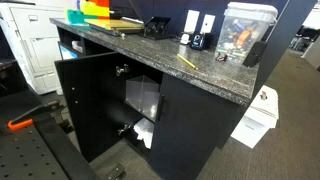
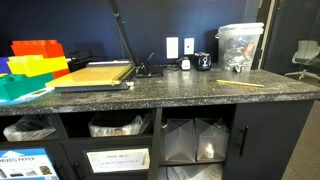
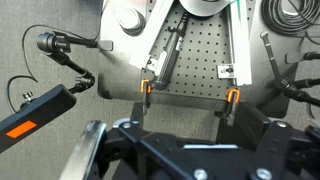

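In the wrist view my gripper stands open, its black fingers (image 3: 233, 97) wide apart with nothing between them. It points down at the near edge of a perforated metal plate (image 3: 205, 55) with carpet below. Neither exterior view shows the gripper. Across from the perforated mount stands a cabinet with a speckled dark countertop (image 1: 140, 45). One black cabinet door (image 1: 85, 100) is swung open, showing clear bins (image 2: 180, 140) on a shelf. A yellow pencil (image 2: 240, 84) lies on the counter near a clear tub (image 2: 238, 48) of mixed items.
Colourful large blocks (image 2: 35, 62) and a paper cutter (image 2: 92, 76) occupy the counter's left part. Small black devices (image 2: 203, 62) stand near the wall. A white carton (image 1: 258, 115) sits on the floor beside the cabinet. Cables (image 3: 290, 15) and a black box with an orange label (image 3: 38, 118) flank the plate.
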